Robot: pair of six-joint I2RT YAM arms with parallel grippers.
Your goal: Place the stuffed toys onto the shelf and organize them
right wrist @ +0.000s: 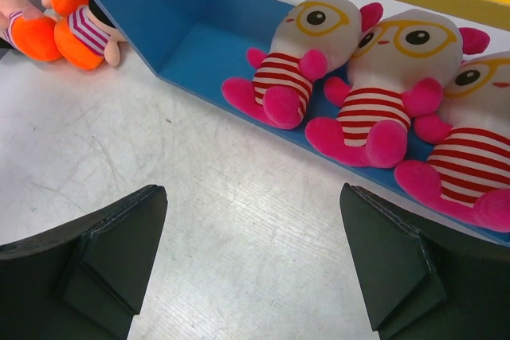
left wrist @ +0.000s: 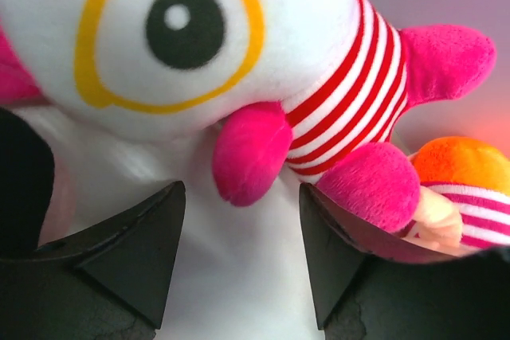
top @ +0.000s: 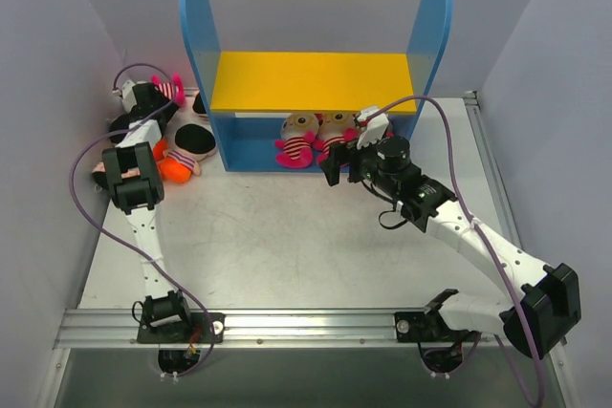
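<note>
In the left wrist view a white-headed toy with a pink arm and red-striped body lies ahead of my left gripper. Its fingers stand apart, with the toy's pink arm just beyond the gap. From the top this toy is mostly covered by the arm at the back left. My right gripper is open and empty, in front of the blue shelf. On the lower level three similar toys sit in a row: the left one, the middle one and the right one.
Orange-and-striped toys with dark heads, one among them, lie left of the shelf. The yellow upper board is bare. The shelf's tall blue side panel stands near the left arm. Clear floor lies in front.
</note>
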